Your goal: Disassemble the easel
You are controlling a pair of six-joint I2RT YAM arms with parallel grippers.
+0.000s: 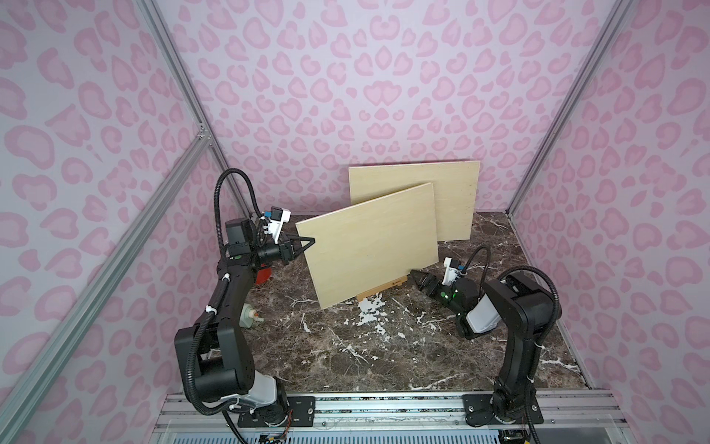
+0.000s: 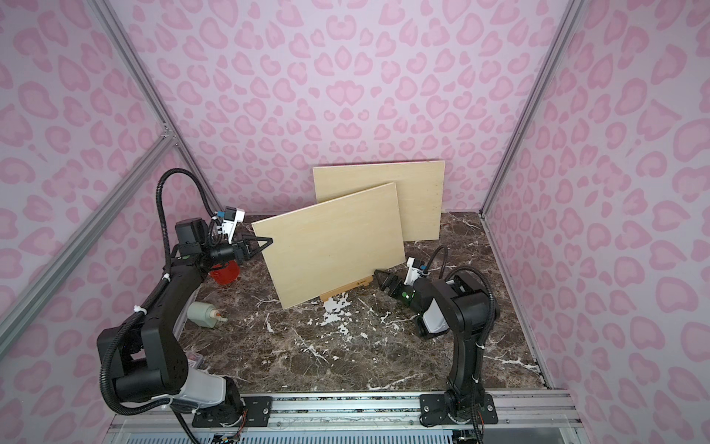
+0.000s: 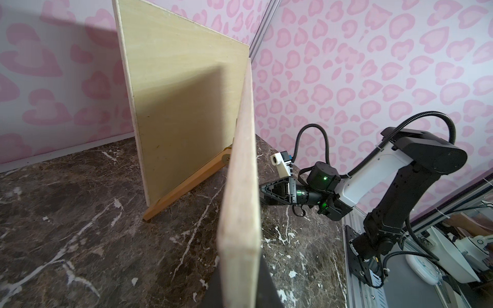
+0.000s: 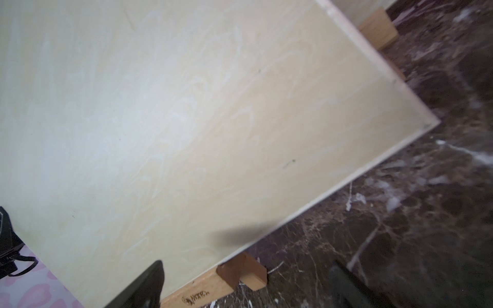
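Observation:
A large pale wooden board (image 1: 373, 244) stands tilted at the middle of the table, its right side higher than its left. My left gripper (image 1: 307, 246) is shut on the board's left edge, which runs close up through the left wrist view. Under the board's bottom edge shows a wooden base piece (image 2: 346, 288) of the easel, marked with dark writing in the right wrist view. By the board's lower right part, my right gripper is open; between its fingers lies no held object, and a wood block end (image 4: 253, 272) shows beyond.
Behind leans a second pale board (image 1: 455, 196) on a wooden foot (image 3: 187, 187). White flakes (image 1: 371, 310) litter the table in front. A red object (image 2: 225, 272) and a pale bottle (image 2: 203, 314) sit at left. Front right is clear.

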